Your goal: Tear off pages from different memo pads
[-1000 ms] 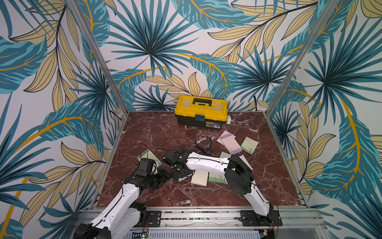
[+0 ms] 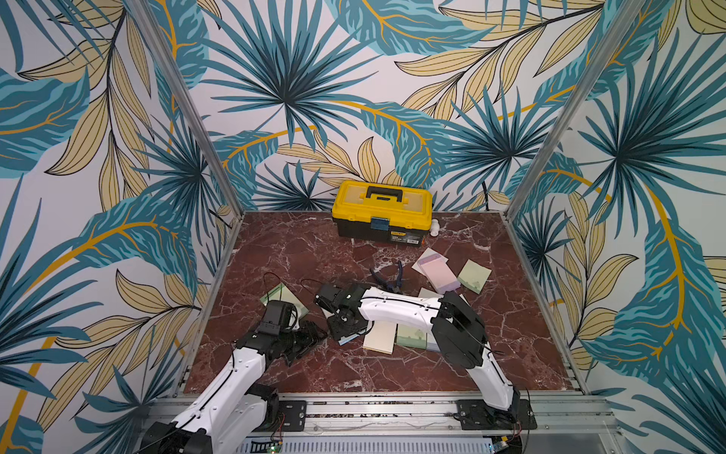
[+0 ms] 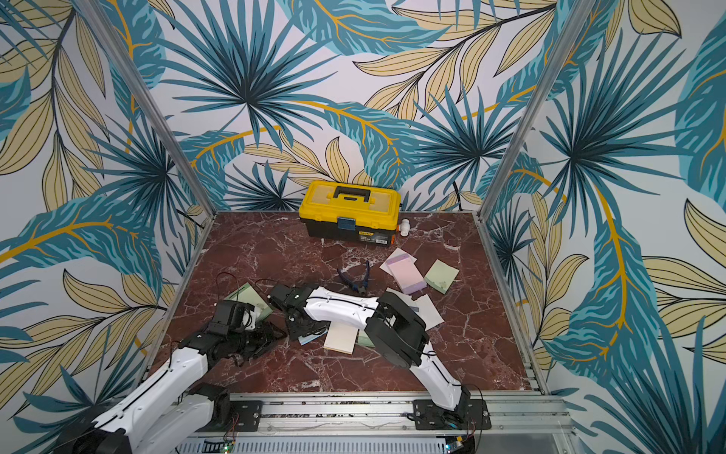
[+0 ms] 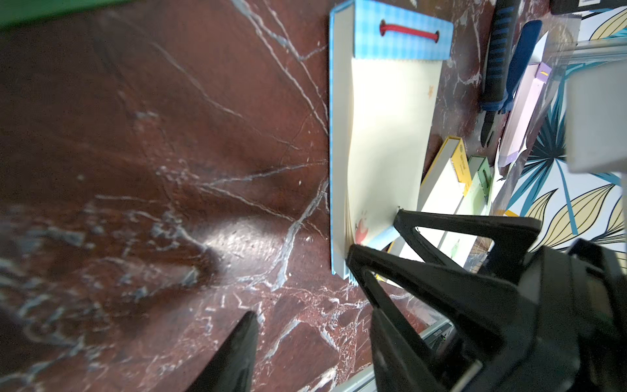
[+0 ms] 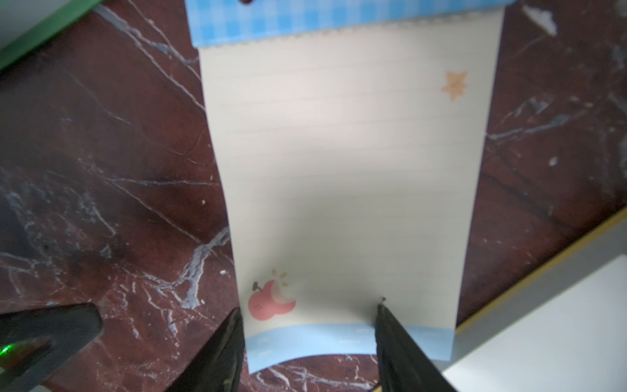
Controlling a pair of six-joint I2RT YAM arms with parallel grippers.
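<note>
A memo pad with a blue checked top, red cord and lined cream page (image 5: 346, 170) lies in the middle front, largely under my right arm in the top views. My right gripper is part open over its bottom blue strip, one finger at the left edge; whether they touch is unclear. In the left wrist view, my right gripper's fingers (image 4: 418, 274) reach the pad's bottom end. My left gripper stands open to the left of the pad, over bare table, nothing between its fingertips.
Other pads and loose pages (image 2: 437, 271) lie right and behind, with a green pad (image 2: 276, 295) at left. Pliers (image 2: 389, 281) lie behind my right arm; a yellow toolbox (image 2: 382, 204) stands at the back. The table's back left is clear.
My right arm and gripper have shifted slightly to the right over the blue pad in the top left view. The left arm looks unchanged.
</note>
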